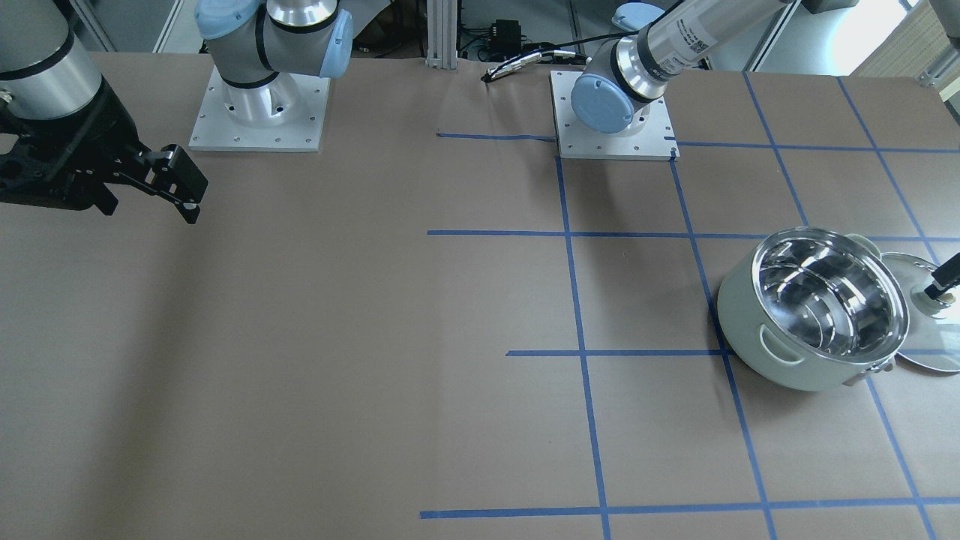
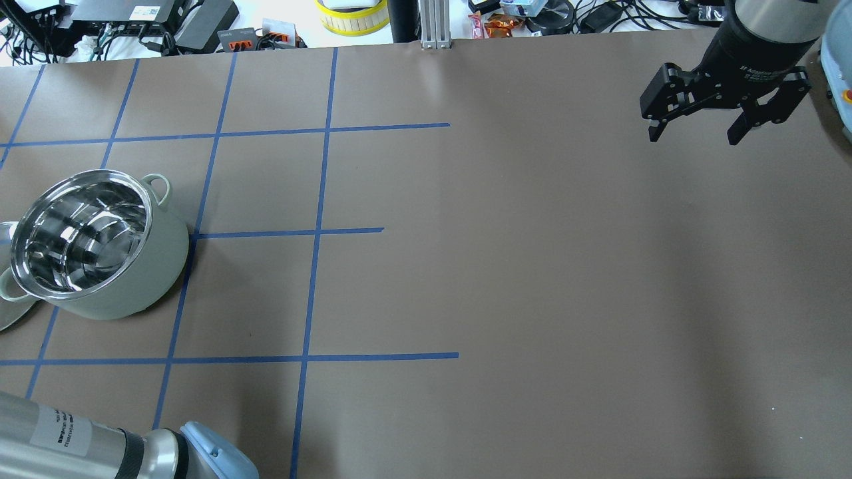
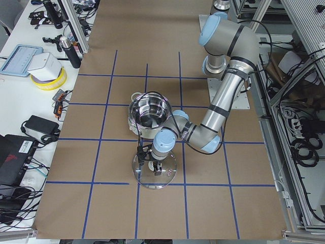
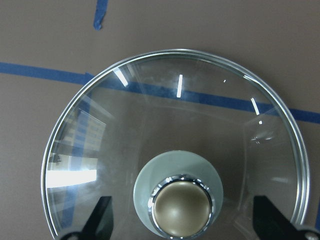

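Note:
A pale green pot (image 1: 792, 351) with a steel interior stands open on the taped table. The glass lid (image 1: 918, 333) with a round knob lies beside it, partly behind it in the front view. In the left view the lid (image 3: 147, 178) is below the pot (image 3: 150, 109). My gripper is open over the lid, its two fingers on either side of the knob (image 4: 181, 207), with gaps showing between fingers and knob.
A second arm's black gripper (image 2: 719, 112) hangs at the other end of the table. Arm base plates (image 1: 256, 135) line the back edge. The middle of the table (image 2: 519, 263) is clear.

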